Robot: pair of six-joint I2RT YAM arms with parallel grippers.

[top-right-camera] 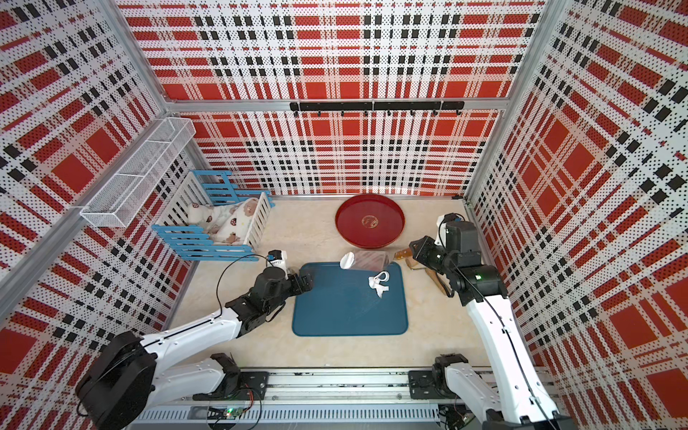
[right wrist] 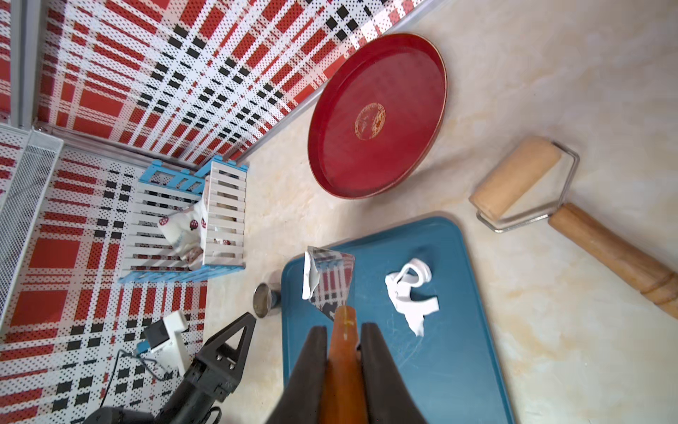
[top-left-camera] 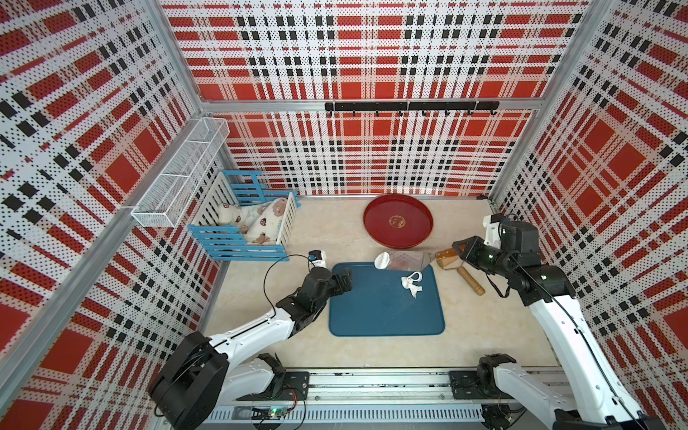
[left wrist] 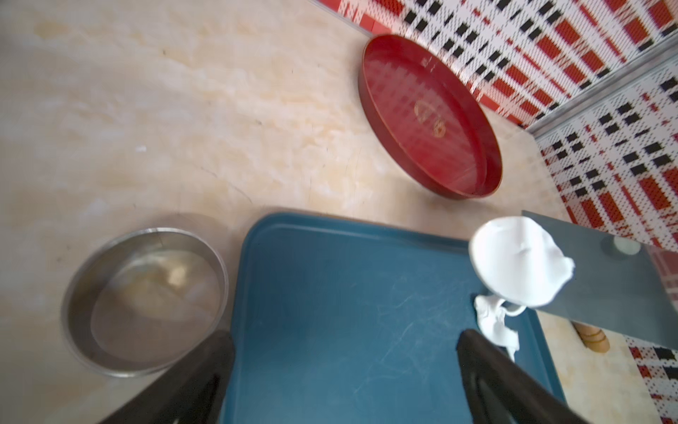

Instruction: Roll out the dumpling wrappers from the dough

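My right gripper (top-left-camera: 464, 248) is shut on the wooden handle (right wrist: 344, 360) of a broad metal spatula. The shiny blade (left wrist: 607, 272) points left across the blue tray's far right part. A white piece of dough (left wrist: 519, 260) hangs on the blade's far end. Below it, a looped, torn scrap of white dough (right wrist: 411, 293) lies on the tray (right wrist: 452, 282). Right of the tray rests a wooden roller (right wrist: 519, 176) with a wire frame and handle. My left gripper (top-left-camera: 347, 280) stands open over the tray's left edge, its fingers (left wrist: 190, 381) apart and empty.
A steel bowl (left wrist: 148, 304) sits just left of the tray. Behind the tray lies a round red tray (top-left-camera: 397, 220). At the back left stands a blue and white crib (top-left-camera: 243, 222) with cloth inside. Most of the blue tray's left and front is bare.
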